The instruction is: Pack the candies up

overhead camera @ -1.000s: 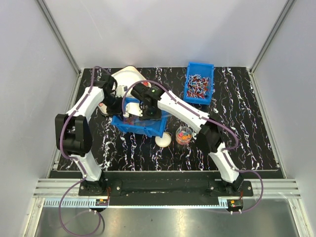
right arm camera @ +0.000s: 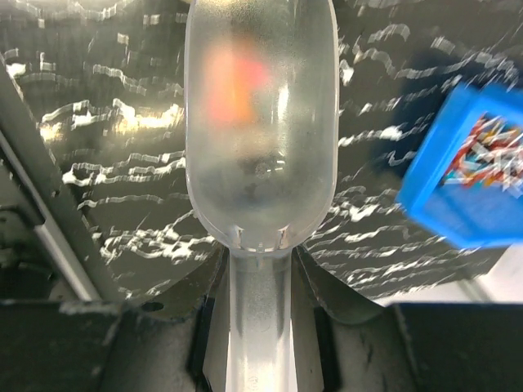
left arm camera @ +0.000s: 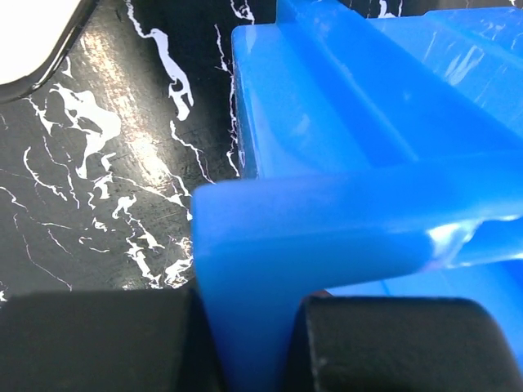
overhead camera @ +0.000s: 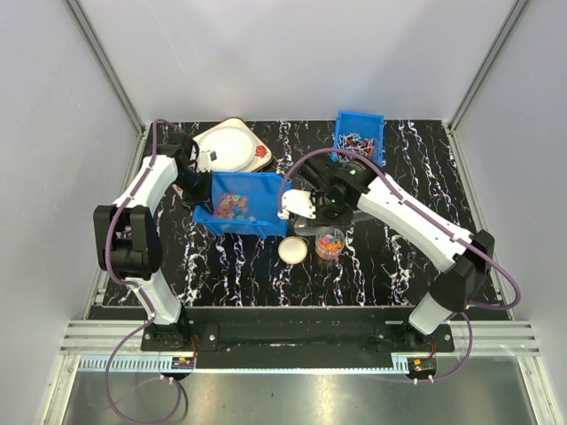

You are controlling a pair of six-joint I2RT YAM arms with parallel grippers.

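Note:
In the top view, the left blue bin holds a small heap of colored candies. My left gripper is shut on its left rim; the left wrist view shows the blue rim between the fingers. A clear scoop has its handle in my right gripper, which is shut on it. Orange and red blur shows through the scoop; whether candies lie in it or below it I cannot tell. The round clear jar beside the scoop holds some orange and colored candies.
A round pale lid lies left of the jar. Behind is another blue bin with lollipops. A cream tray with a white plate stands at the back left. The table's right side is clear.
My right gripper has moved right with the scoop, from over the left blue bin to near the jar. The left gripper and its bin have shifted slightly left.

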